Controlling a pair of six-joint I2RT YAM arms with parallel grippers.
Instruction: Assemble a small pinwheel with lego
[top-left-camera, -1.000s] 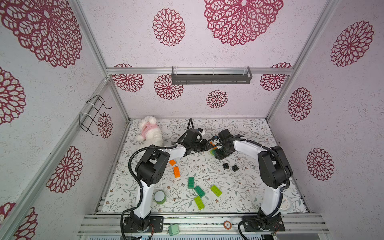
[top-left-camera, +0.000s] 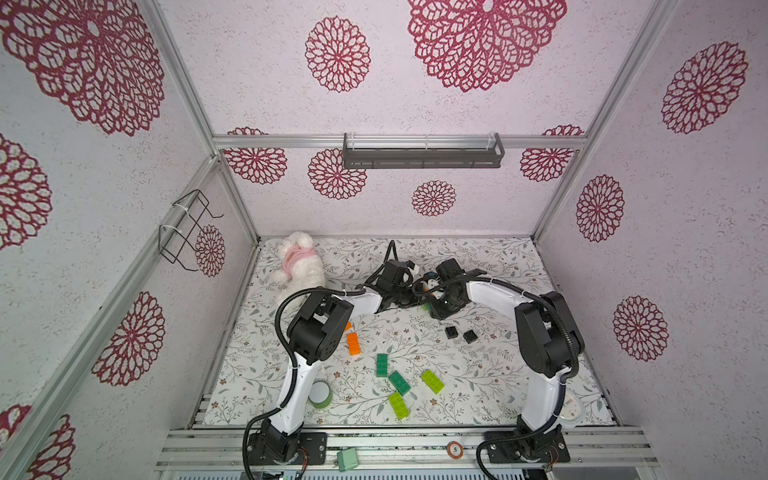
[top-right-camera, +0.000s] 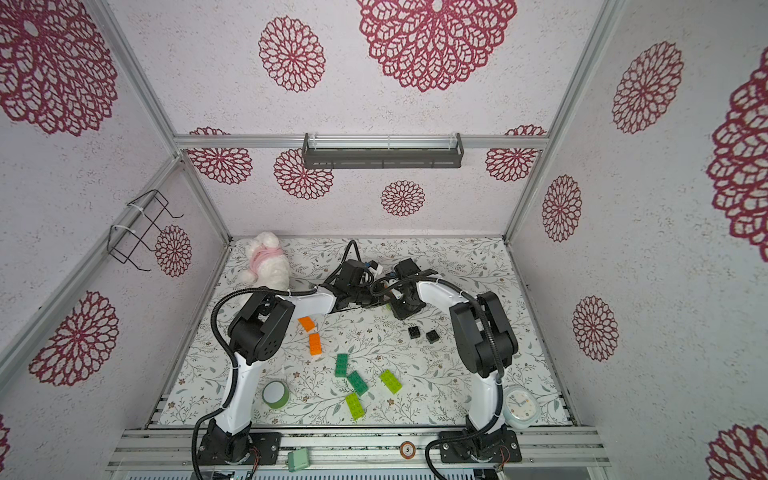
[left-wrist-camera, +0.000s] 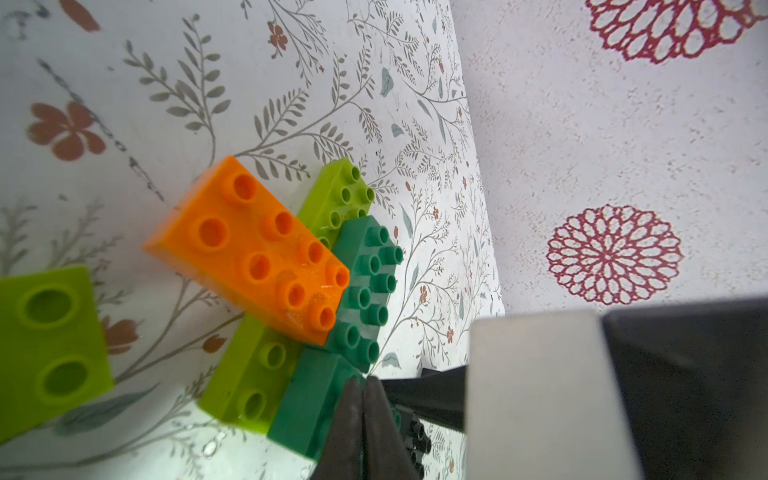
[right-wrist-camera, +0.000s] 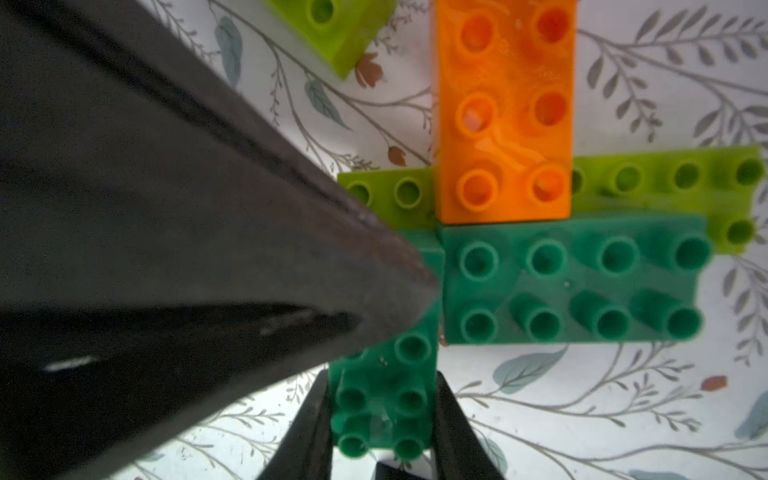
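A brick cluster lies on the table, partly covered by the arms in both top views. In the right wrist view, an orange brick (right-wrist-camera: 504, 112) sits over lime pieces (right-wrist-camera: 664, 180), its end against a teal brick (right-wrist-camera: 572, 280) lying crosswise. A second teal brick (right-wrist-camera: 384, 400) butts against that one's end, standing lengthwise; my right gripper is shut on its sides. My left gripper is shut with nothing showing between its fingers, its tips over this second teal brick (left-wrist-camera: 316, 396). Its dark fingers (right-wrist-camera: 376, 280) cover part of that brick in the right wrist view.
Loose orange bricks (top-left-camera: 353, 344), teal bricks (top-left-camera: 381, 365), lime bricks (top-left-camera: 432, 381) and black blocks (top-left-camera: 470, 337) lie nearer the front. A white plush toy (top-left-camera: 302, 268) and a green tape roll (top-left-camera: 320, 393) are at left. Both arms nearly meet at the cluster.
My left gripper has moved right and slightly nearer the front, closing in on the cluster beside the right gripper. The right arm looks unmoved, and the loose bricks stay put.
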